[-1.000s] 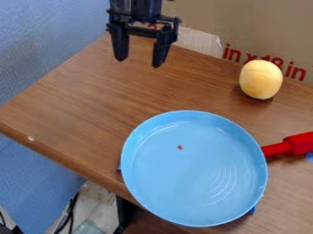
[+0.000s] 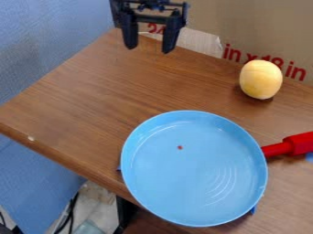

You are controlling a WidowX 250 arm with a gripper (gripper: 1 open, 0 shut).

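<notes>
My black gripper (image 2: 149, 37) hangs at the top of the camera view, over the back left part of the wooden table, open with nothing between its two fingers. A pale yellow, egg-shaped object (image 2: 261, 79) stands at the back right of the table. A light blue plate (image 2: 193, 169) lies at the front of the table. A red object (image 2: 290, 146) reaches in from the right edge beside the plate, with a bit of blue next to it.
The wooden table (image 2: 86, 110) is clear in its left and middle parts. Its left edge borders a blue textured surface. A cardboard box (image 2: 257, 27) with red print stands along the back. Cables show below the table at lower left.
The gripper has moved upward and slightly to the right over the last second. The objects on the table have not moved.
</notes>
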